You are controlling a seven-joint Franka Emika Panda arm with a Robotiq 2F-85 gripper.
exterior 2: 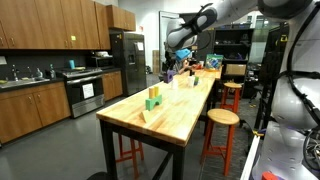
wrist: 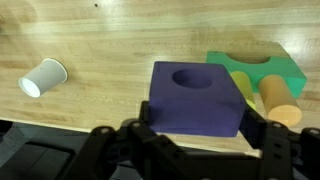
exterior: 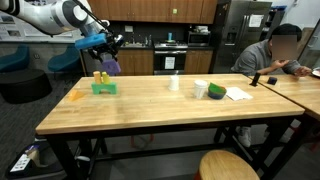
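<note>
A purple block with a round hole in its face (wrist: 195,95) fills the middle of the wrist view. My gripper is shut on it, with dark fingers at its two sides. In exterior view 1 the purple block (exterior: 111,66) hangs above the table, just right of and higher than a green holder (exterior: 103,88). A yellow peg (wrist: 242,84) and an orange peg (wrist: 278,98) stand in that green holder (wrist: 262,66), to the right of the block in the wrist view and partly behind it.
On the wooden table (exterior: 150,112) stand two white cups (exterior: 200,89) and a dark blue bowl with something green in it. White paper (exterior: 237,93) lies farther right. A small orange piece (exterior: 75,95) lies left of the holder. Someone (exterior: 275,55) sits at the right.
</note>
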